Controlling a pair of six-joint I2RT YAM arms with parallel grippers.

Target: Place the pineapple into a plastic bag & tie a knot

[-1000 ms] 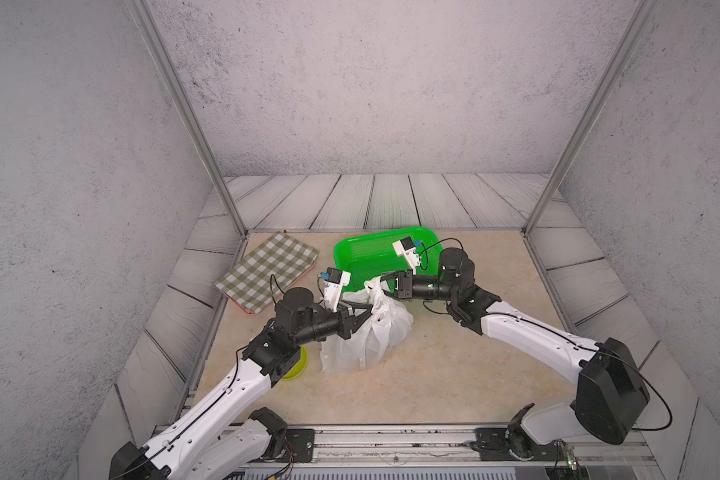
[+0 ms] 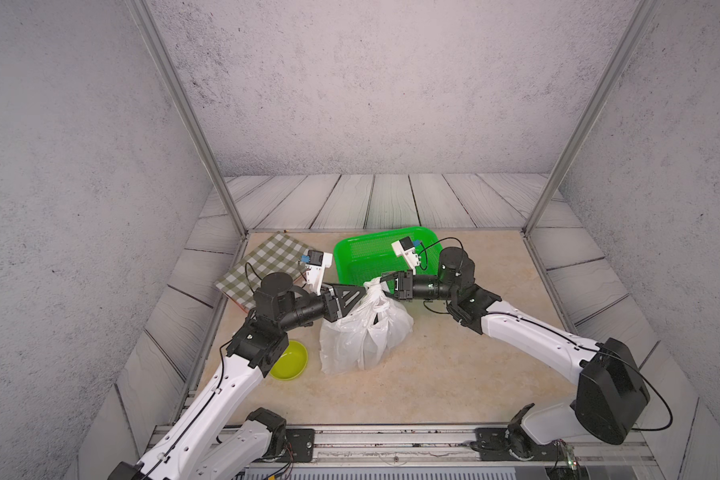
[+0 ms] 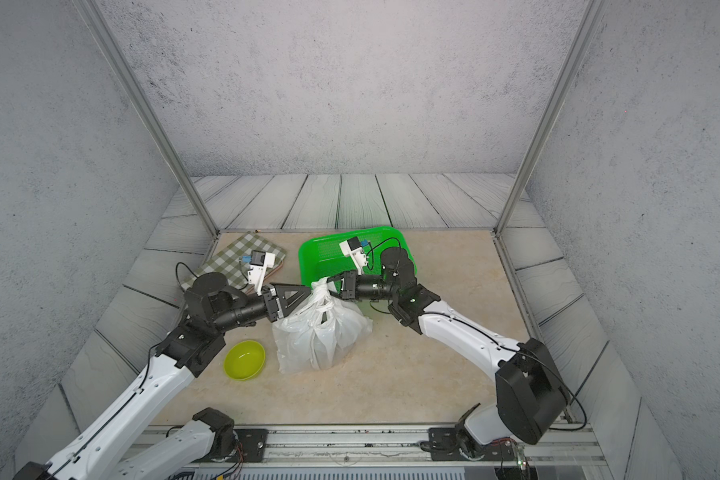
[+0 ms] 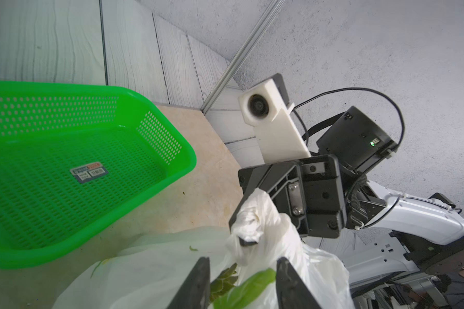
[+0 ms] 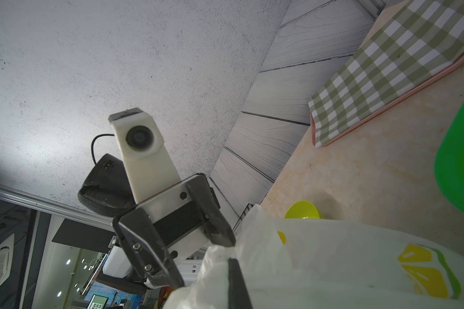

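A white plastic bag [image 2: 360,344] stands mid-table, its top gathered and twisted; in the left wrist view, green leaves [image 4: 247,291] show within it. My right gripper [image 2: 386,281] is shut on the bag's gathered top [image 4: 255,216], which bunches around its fingertips. My left gripper hangs just left of that top, fingers apart, pointing at it over the bag, nothing visibly clamped between them. The pineapple is otherwise hidden in the bag.
A green basket [image 2: 388,240] sits at the back centre. A checked cloth on a pink-edged board [image 2: 260,268] lies back left. A yellow-green bowl [image 3: 244,360] is front left. The table's right part is clear.
My left gripper has moved left and up beside the bag's top, uncovering more of the bowl. The right arm and bag look unchanged.
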